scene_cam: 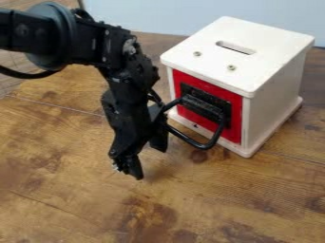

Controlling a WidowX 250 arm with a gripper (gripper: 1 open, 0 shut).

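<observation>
My black gripper [135, 157] hangs from the arm at the left, pointing down over the wooden table, in front of and left of a white wooden box [267, 76]. The box has a slot on top and a red front panel [195, 66] with a black fitting and a black loop handle [203, 142] or cable beside the gripper. Whether the fingers are open or shut is unclear, as they are seen side-on; nothing shows held in them.
The wooden tabletop [229, 209] is clear in the foreground and to the right. A pale wall or board stands behind the box.
</observation>
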